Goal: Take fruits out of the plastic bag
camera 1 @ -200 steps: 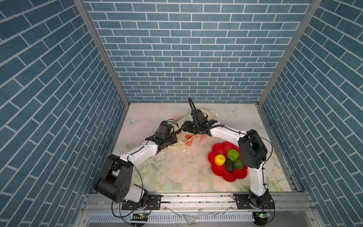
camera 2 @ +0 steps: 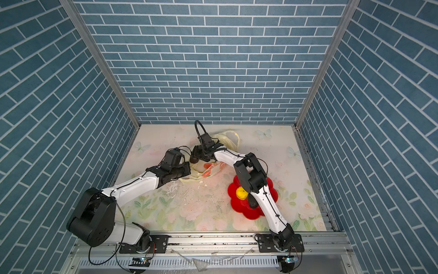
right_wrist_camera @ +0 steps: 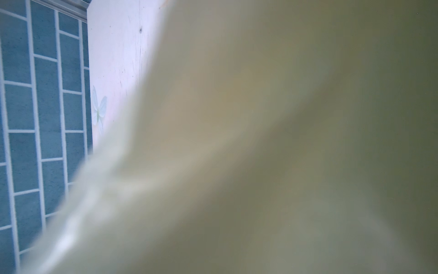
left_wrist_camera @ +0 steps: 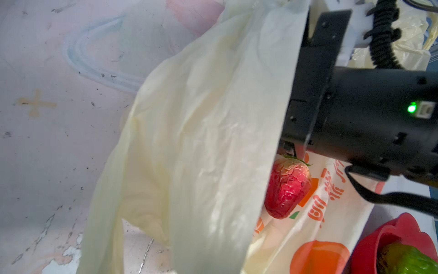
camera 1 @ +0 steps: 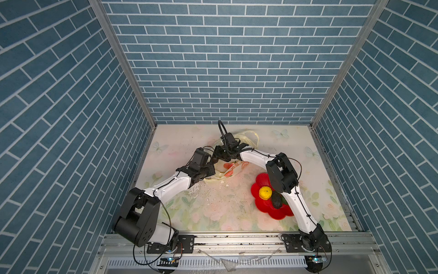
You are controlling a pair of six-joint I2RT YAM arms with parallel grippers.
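The pale plastic bag (camera 1: 237, 169) lies crumpled at the table's middle. My left gripper (camera 1: 211, 165) is at its left side; its fingers are hidden in the top views, and the bag's film (left_wrist_camera: 209, 137) fills much of the left wrist view. My right gripper (camera 1: 218, 153) reaches into the bag beside the left one, its fingers hidden. A red strawberry (left_wrist_camera: 287, 187) lies in the bag, just under the right gripper's body in the left wrist view. Bag film blurs most of the right wrist view.
A red flower-shaped tray (camera 1: 261, 205) at front right holds a yellow fruit (camera 1: 265, 193), a dark avocado (camera 1: 276, 199) and green fruit, partly under the right arm. The front middle and left back of the table are clear.
My right gripper has moved left, further into the bag, and the right arm now covers more of the tray. The left arm is nearly still.
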